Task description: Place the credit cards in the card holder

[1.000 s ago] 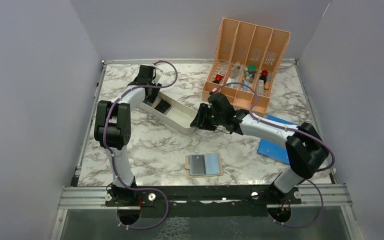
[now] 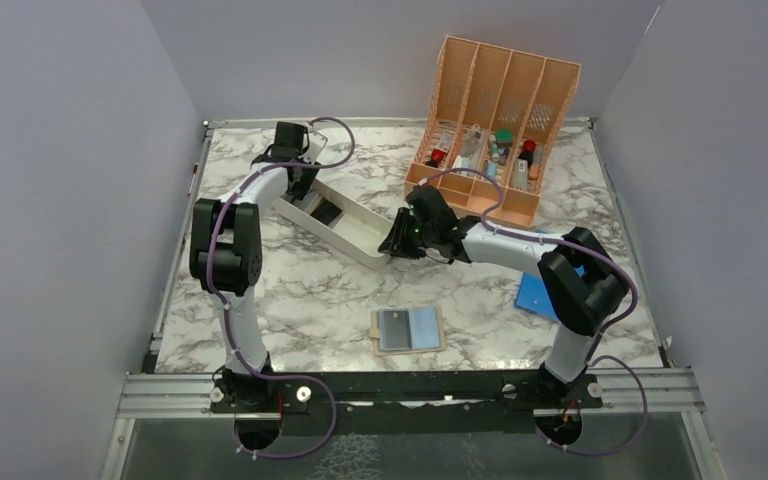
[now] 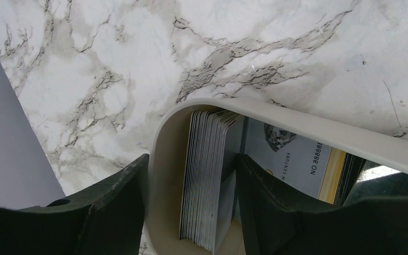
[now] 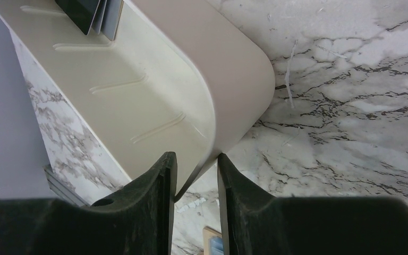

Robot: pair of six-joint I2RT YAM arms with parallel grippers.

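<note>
A long cream box (image 2: 363, 233) stands at the left back of the table, holding cards. In the left wrist view a stack of pale cards (image 3: 204, 180) stands on edge at the box's end, beside a grey printed card (image 3: 292, 159). My left gripper is open, one finger outside the end wall, the other inside past the stack. At the opposite, empty end, my right gripper straddles the box rim with its fingers part open. The open card holder (image 2: 408, 330), grey and light blue with a tan edge, lies flat at the front middle.
A tan open organizer (image 2: 472, 193) with tall dividers stands at the back right, full of small bottles. A blue flat item (image 2: 535, 296) lies partly under my right arm. The marble table between box and holder is clear.
My right arm has shifted slightly left, its gripper coming over the box's end. The left gripper has moved a little to the left and back. Box and holder have not visibly moved.
</note>
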